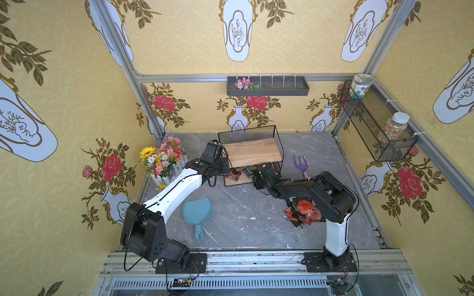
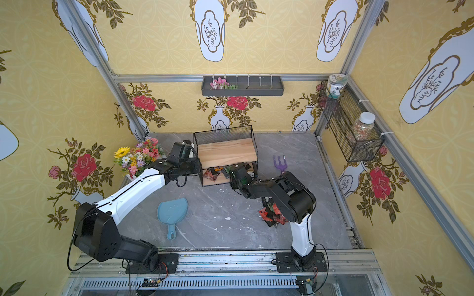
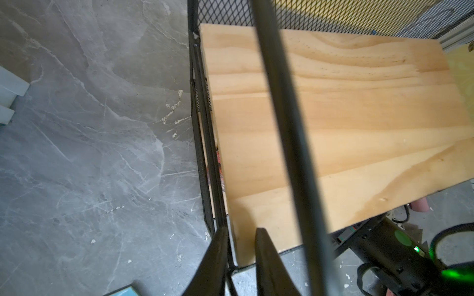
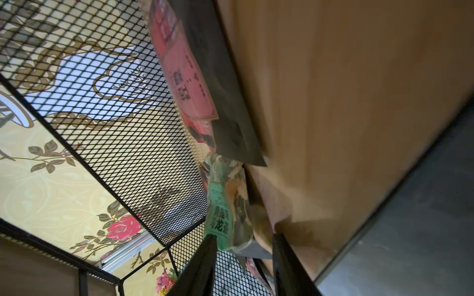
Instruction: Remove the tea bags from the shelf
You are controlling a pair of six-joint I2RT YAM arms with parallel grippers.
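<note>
My right gripper reaches into the lower level of the mesh shelf (image 1: 251,145), its fingers apart, just short of a green tea bag (image 4: 219,212); a red-and-dark tea bag (image 4: 190,88) lies beside it on the wooden board. More tea bags (image 2: 212,175) show in the lower level in the top views. My left gripper is at the shelf's left front corner, its fingers apart around the frame and edge of the upper board (image 3: 335,98); whether they press on it I cannot tell.
A pile of tea bags (image 1: 306,212) lies on the table at right front. A purple fork (image 1: 301,163), blue dustpan (image 1: 196,212) and flower basket (image 1: 167,162) stand around the shelf. A wall basket (image 1: 375,118) holds jars.
</note>
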